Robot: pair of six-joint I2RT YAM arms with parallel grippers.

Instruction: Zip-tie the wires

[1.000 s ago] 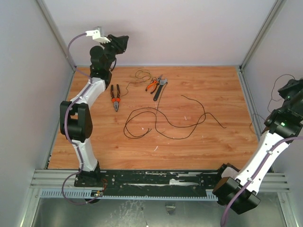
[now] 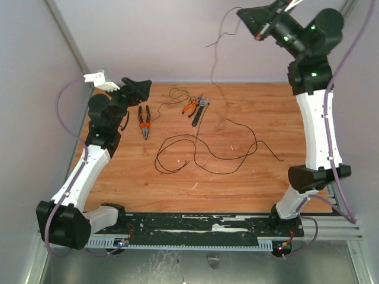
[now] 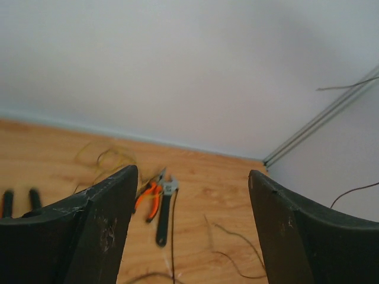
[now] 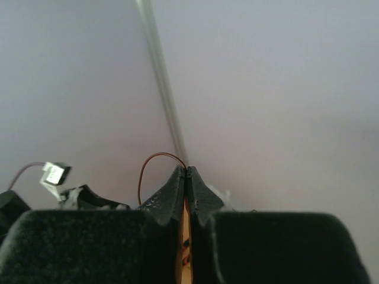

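A thin brown wire (image 4: 142,177) is pinched in the tips of my right gripper, which is shut and raised high at the upper right in the top view. The lower part of that wire (image 2: 215,59) hangs blurred toward the back of the table. My left gripper is raised above the left back of the table, its fingers apart and nothing between them. Dark wires (image 2: 195,139) lie in loose loops across the middle of the wooden table. A yellowish wire (image 2: 177,93) is coiled near the back edge. No zip tie can be made out.
Orange-handled pliers (image 2: 144,123) lie at the table's left. Orange-handled cutters (image 2: 190,106) and a dark-handled tool (image 2: 200,112) lie side by side at the back. The table's front and right parts (image 2: 284,183) are mostly bare. Walls close in the sides and back.
My right gripper has swung from the far right edge toward the back middle, carrying the wire. The left gripper has come forward and slightly left. The things on the table have not moved.
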